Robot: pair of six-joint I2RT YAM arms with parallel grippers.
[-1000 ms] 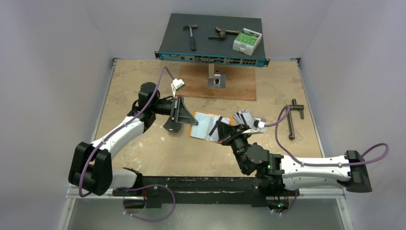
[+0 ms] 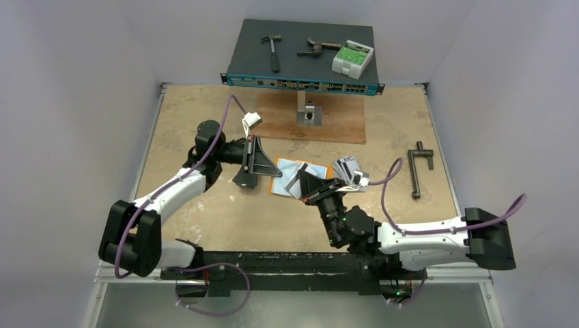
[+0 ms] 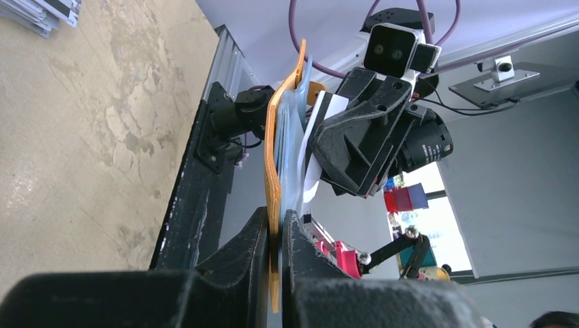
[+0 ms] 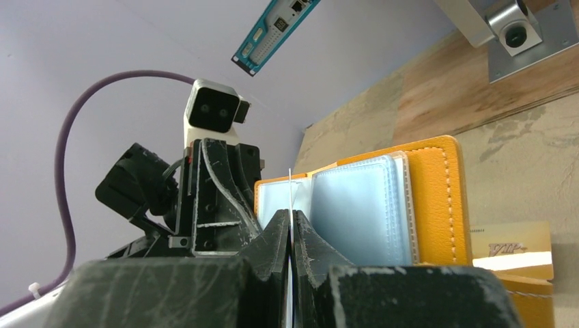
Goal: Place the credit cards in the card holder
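Observation:
An orange card holder (image 2: 282, 188) with pale blue sleeves is spread open over the table, seen edge-on in the left wrist view. My left gripper is shut on its edge. A white card with a dark stripe, pinched in my right gripper, overlaps the sleeves; its thin edge shows between the fingers in the right wrist view. Close behind stands a blue sleeve (image 4: 358, 212). Whether the card is inside a sleeve I cannot tell. A gold VIP card (image 4: 512, 246) shows by the orange cover.
More cards (image 2: 346, 166) lie in a pile right of the holder, partly behind the right gripper. A metal tool (image 2: 414, 174) rests at the far right. At the back, a rack device (image 2: 300, 55) on a stand carries hammers and a white box. The table's front middle is clear.
My right gripper has moved left, carrying the card further across the open holder. The left arm and the holder have barely moved.

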